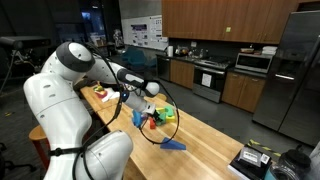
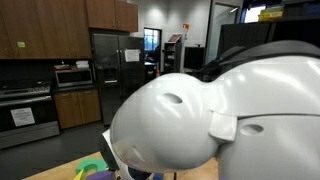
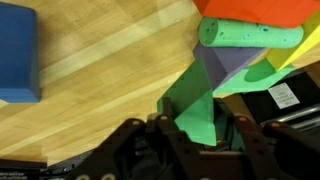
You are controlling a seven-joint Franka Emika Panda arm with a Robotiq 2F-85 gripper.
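In the wrist view, my gripper is shut on a green block [image 3: 196, 112], which sticks out from between its fingers. A purple block [image 3: 222, 70] stands close to its upper end; whether the two touch I cannot tell. In exterior view 1, the gripper [image 1: 150, 117] is low over the table, among coloured blocks and partly hidden. In exterior view 2, my arm covers the gripper.
Around the purple block are a green cylinder [image 3: 226, 33], a red block [image 3: 262, 8] and a yellow block [image 3: 302, 42]. A blue block [image 3: 17, 52] lies apart, across bare table. The table's right side [image 1: 215, 155] is largely clear.
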